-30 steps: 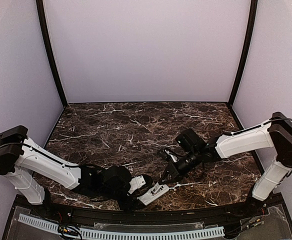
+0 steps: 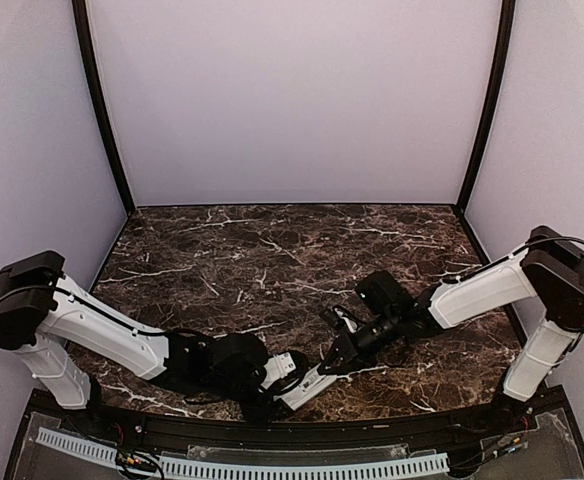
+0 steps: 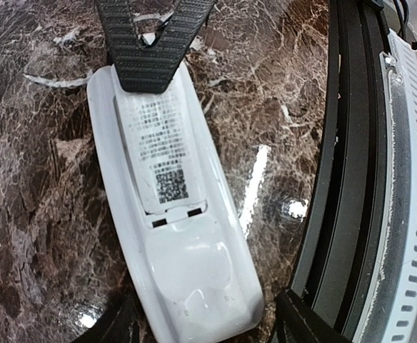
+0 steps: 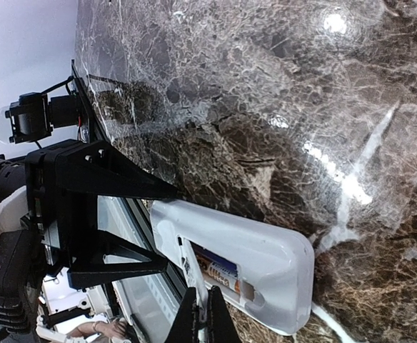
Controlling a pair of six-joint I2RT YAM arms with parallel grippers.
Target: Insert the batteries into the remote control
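Note:
The white remote control (image 3: pixel 194 282) lies on the table, between my two grippers. In the right wrist view part of its battery compartment is uncovered, and a blue and orange battery (image 4: pixel 221 270) shows inside. The white battery cover (image 3: pixel 167 153) with a printed label leans over the compartment, its lower edge close to the slots. My right gripper is shut on the cover's far end, seen thin and edge-on between the fingers. My left gripper stands open around the remote's near end, a finger on each side, with a slight gap visible at the right finger.
The dark rail (image 2: pixel 392 432) and metal strip (image 2: pixel 302 470) at the table's front edge run close by the left gripper. Most of the marbled table (image 2: pixel 242 245) behind the arms is bare.
My right gripper has moved down a little, bringing the cover lower over the remote, so less of the dark compartment shows. The left arm has barely shifted.

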